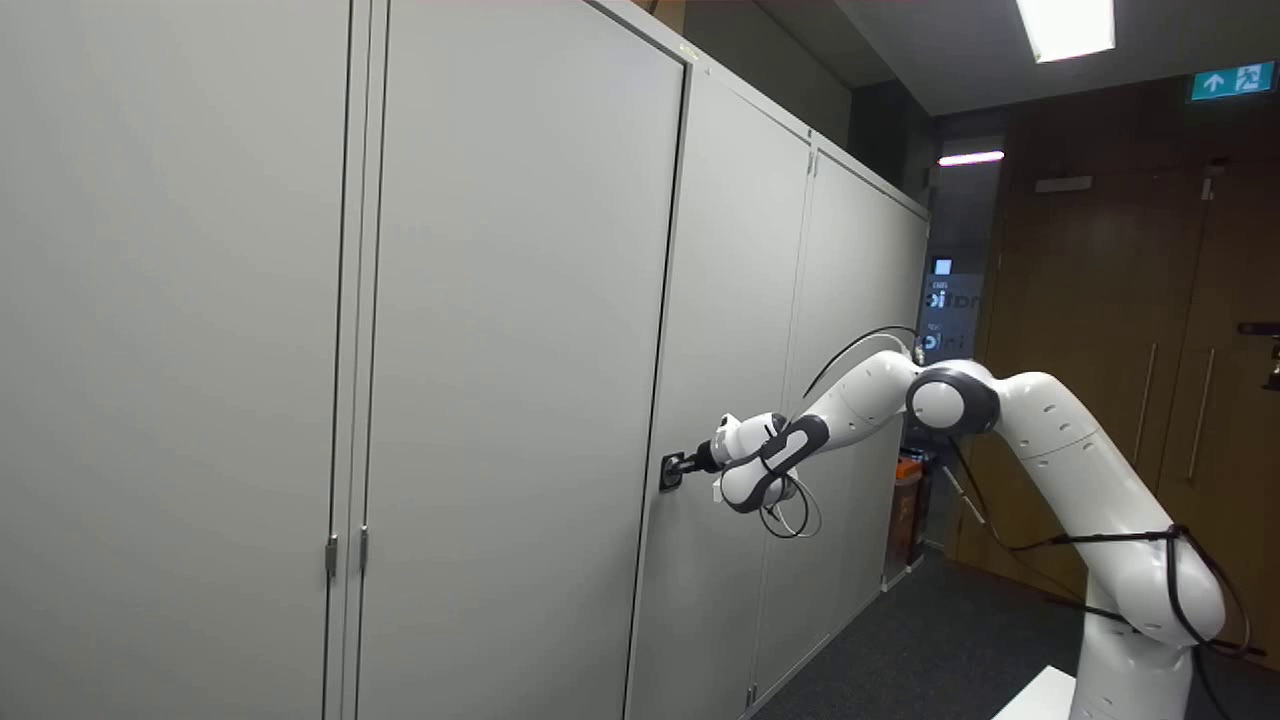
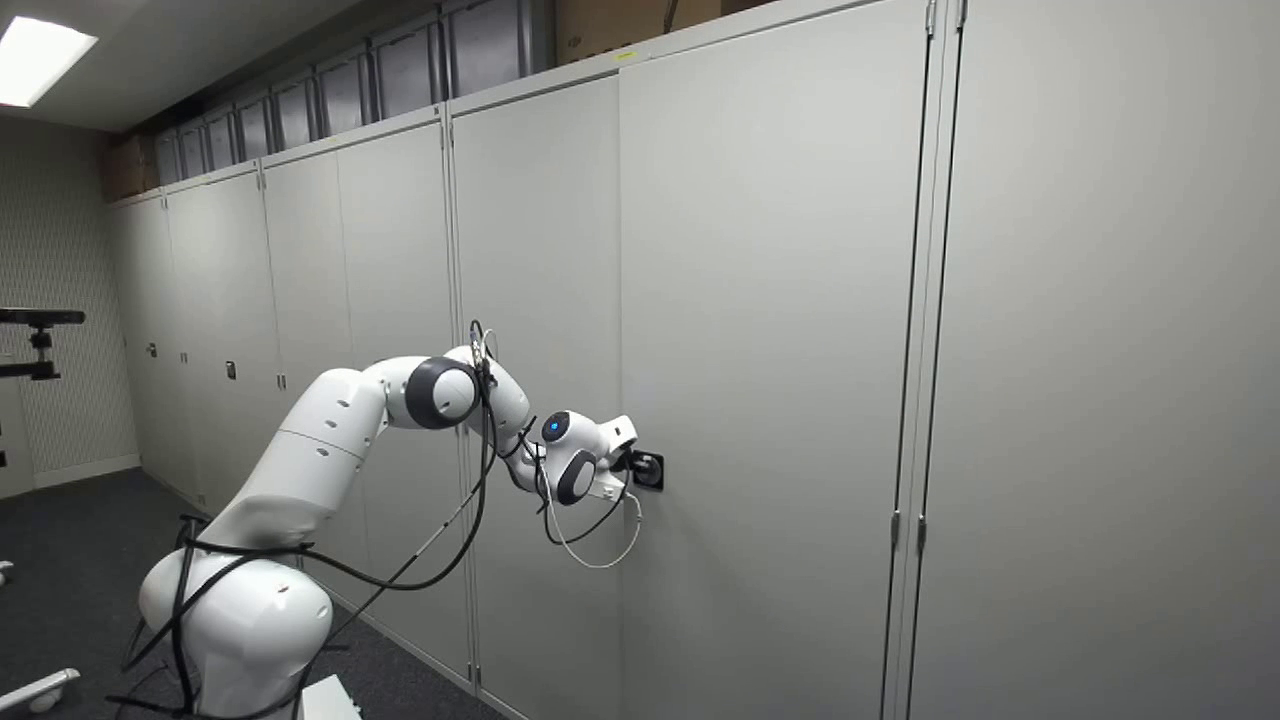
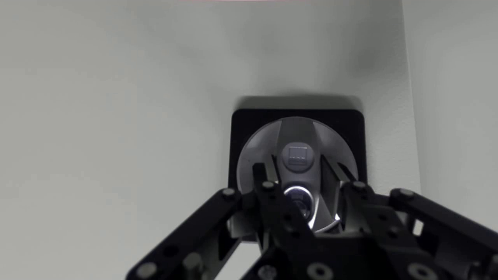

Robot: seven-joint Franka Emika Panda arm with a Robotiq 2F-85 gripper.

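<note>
A turn handle (image 3: 301,135) stands upright in a round grey recess, framed by a black square plate (image 3: 242,123) on the grey cabinet door (image 3: 116,140). My gripper is shut on the handle, one finger on each side of its raised bar. A round lock (image 3: 298,198) shows low on the bar, partly covered by the gripper's black linkage. In exterior view 1 the gripper (image 1: 686,464) meets the plate close to the door's edge. From the other side, in exterior view 2, the gripper (image 2: 639,462) also reaches the plate. The door looks closed.
Neighbouring cabinet doors (image 1: 516,360) form a flat wall to either side. Loose cables (image 2: 600,558) hang below the wrist. Open carpeted floor (image 1: 864,648) lies beside the cabinets, with an orange bin (image 1: 902,516) at the far end.
</note>
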